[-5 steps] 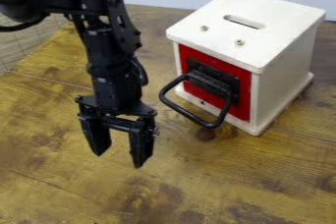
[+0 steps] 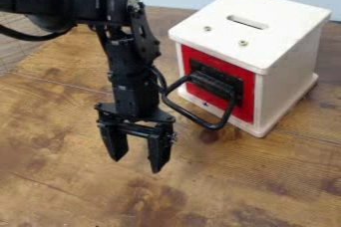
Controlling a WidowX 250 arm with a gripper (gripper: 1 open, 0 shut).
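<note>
My black gripper (image 2: 138, 149) hangs low over the wooden table, its two fingers pointing down and apart with nothing between them. Right of it stands a white box (image 2: 282, 47) with a slot in its sloped top and a red front panel (image 2: 242, 122). A black loop handle (image 2: 181, 110) sticks out from that panel toward the gripper, above and to the right of the fingers.
The wooden table (image 2: 253, 196) is clear in the front and to the left. A pale wall is behind the box. At the far left edge a lighter surface shows behind the arm.
The gripper has shifted slightly right, toward the box's handle, since about a second ago. The box and handle look unmoved.
</note>
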